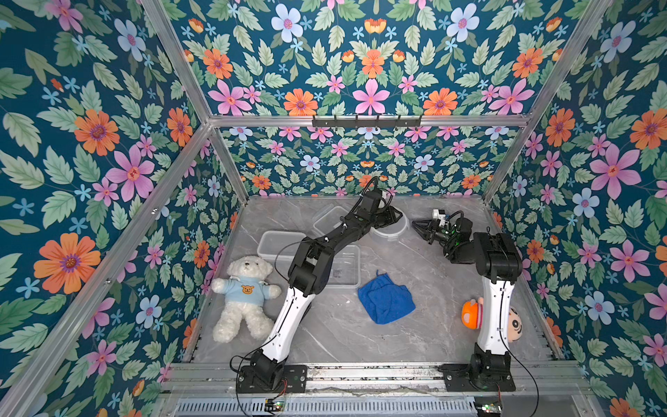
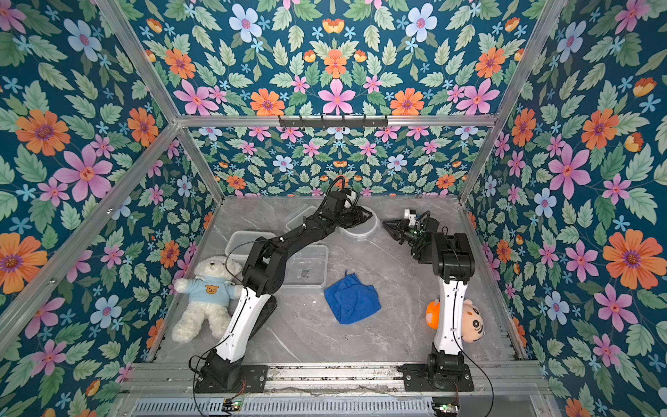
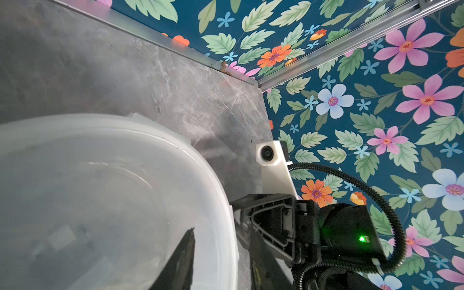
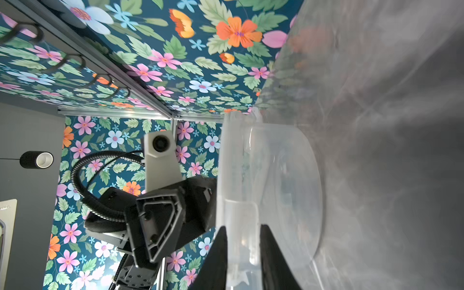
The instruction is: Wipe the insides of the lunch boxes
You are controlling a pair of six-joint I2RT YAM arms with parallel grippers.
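A white round lunch box [image 1: 389, 230] stands at the back middle. My left gripper [image 1: 389, 217] is over it; in the left wrist view its fingers hang at the box's right rim [image 3: 223, 193], part open. My right gripper [image 1: 415, 226] is just right of the box, its fingertips pointing at the box's side [image 4: 285, 193] in the right wrist view; whether they touch it is unclear. Clear rectangular boxes [image 1: 278, 243] lie left of center, partly behind my left arm. A folded blue cloth [image 1: 385, 299] lies in front of them on the table.
A white teddy bear [image 1: 243, 299] lies at the front left. An orange and peach toy [image 1: 471, 312] sits at the front right, partly behind my right arm. The grey table is clear around the cloth and at centre right.
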